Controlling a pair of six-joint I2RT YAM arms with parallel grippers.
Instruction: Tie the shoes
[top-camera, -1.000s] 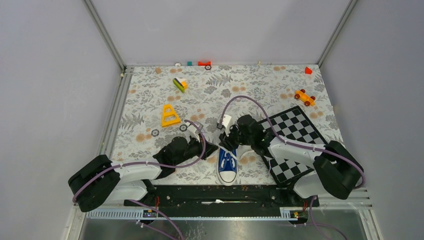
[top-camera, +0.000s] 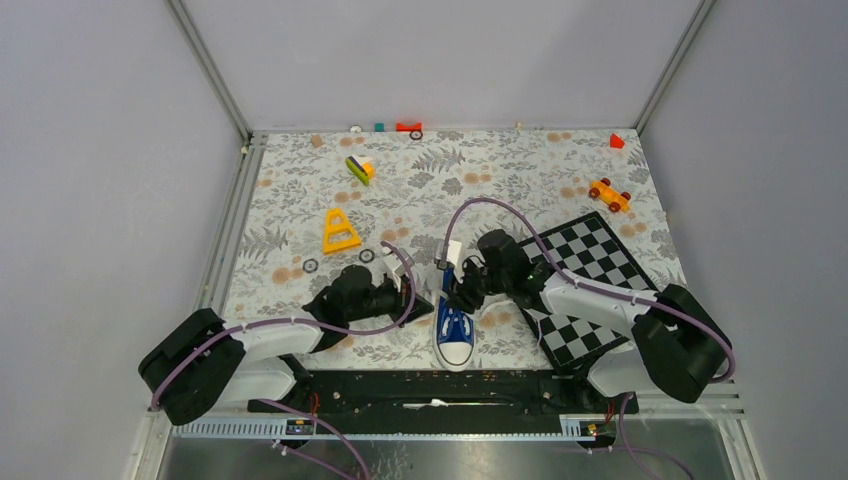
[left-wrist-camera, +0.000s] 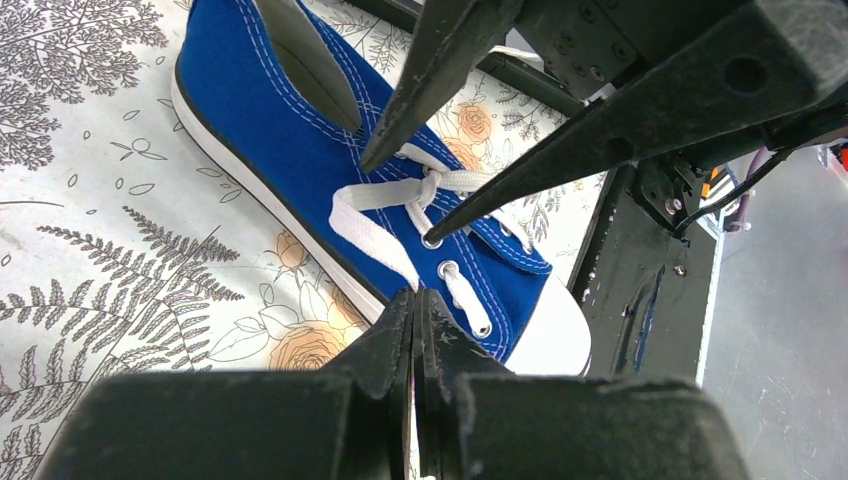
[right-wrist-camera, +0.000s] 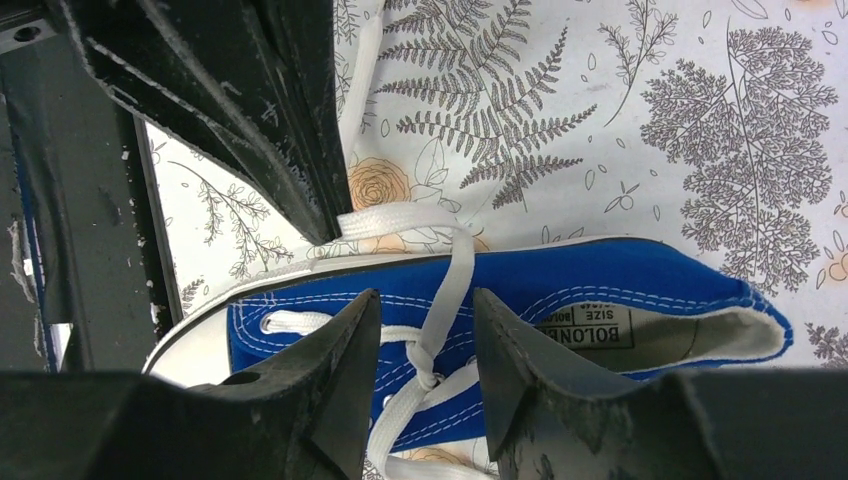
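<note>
The blue canvas shoe points its white toe at the front edge of the table. A white lace rises from a knot over the tongue and runs to my left gripper, which is shut on it beside the shoe. More of that lace trails out past the left gripper's fingers in the right wrist view. Above the knot, my right gripper stands open, the lace passing between its fingers, not clamped. The other lace end is partly hidden in the right wrist view.
A black and white checkered board lies under the right arm. An orange triangle, a toy car and small toys sit farther off. The table's back middle is mostly clear.
My right gripper has shifted slightly over the shoe, lower toward the toe than a second ago. The left gripper has moved only a little, and the shoe stays in place.
</note>
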